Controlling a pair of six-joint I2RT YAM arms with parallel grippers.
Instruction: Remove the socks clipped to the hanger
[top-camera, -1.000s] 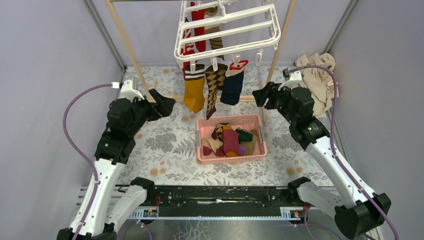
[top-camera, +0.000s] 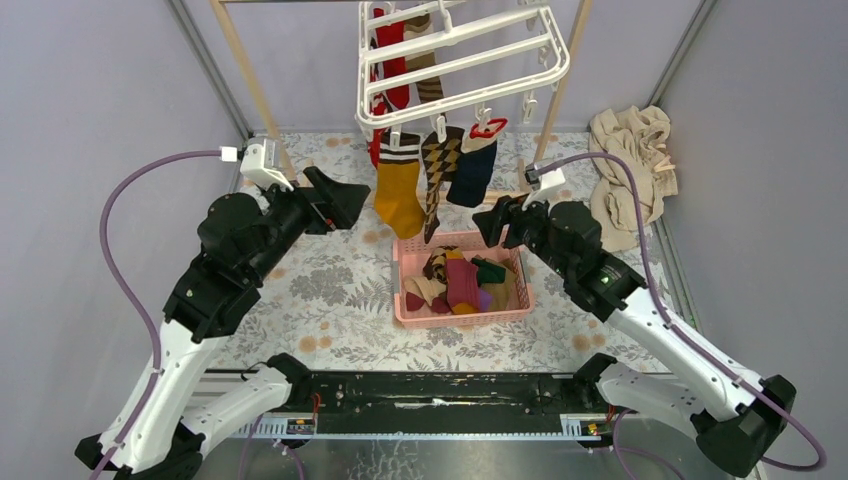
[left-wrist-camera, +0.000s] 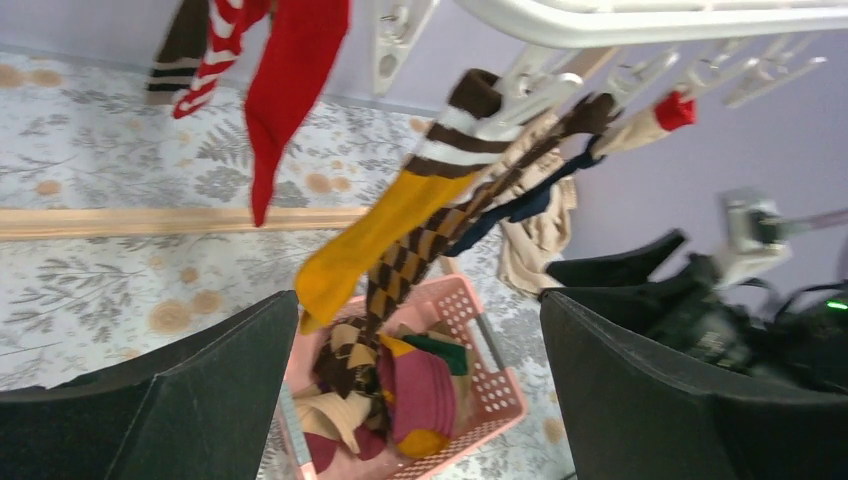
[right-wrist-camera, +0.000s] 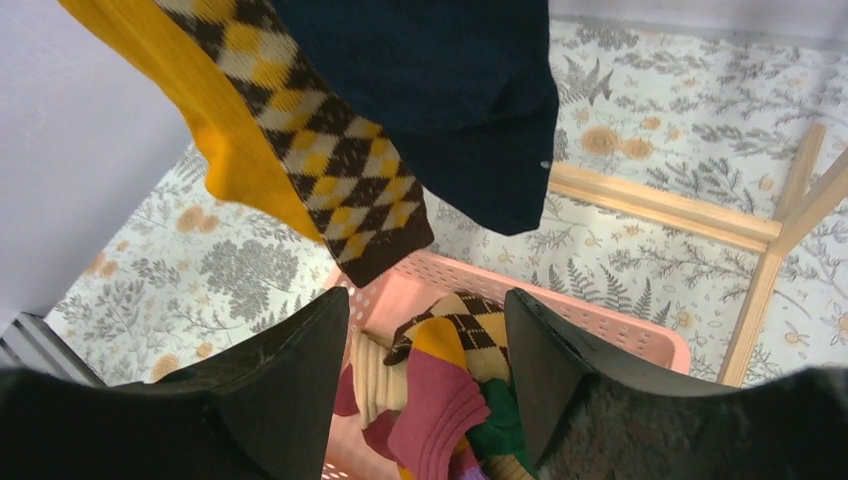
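From the front clips of the white hanger (top-camera: 462, 100) hang a mustard sock (top-camera: 400, 195), a brown argyle sock (top-camera: 440, 165) and a navy sock (top-camera: 474, 172) with a red and cream top. Red and striped socks (top-camera: 392, 65) hang further back. My left gripper (top-camera: 350, 205) stands open to the left of the mustard sock; in the left wrist view (left-wrist-camera: 420, 350) that sock shows beyond the fingers, not held. My right gripper (top-camera: 490, 225) is part open just right of and below the navy sock (right-wrist-camera: 450, 110), empty between its fingertips.
A pink basket (top-camera: 462, 322) below the hanger holds several loose socks (top-camera: 462, 282). Wooden frame poles (top-camera: 567, 80) stand on both sides. A beige cloth heap (top-camera: 630, 160) lies at the right back. Patterned floor left of the basket is clear.
The hanger and its front socks have swung slightly to the right. My right gripper has moved left toward the navy sock. The left gripper has shifted slightly right.
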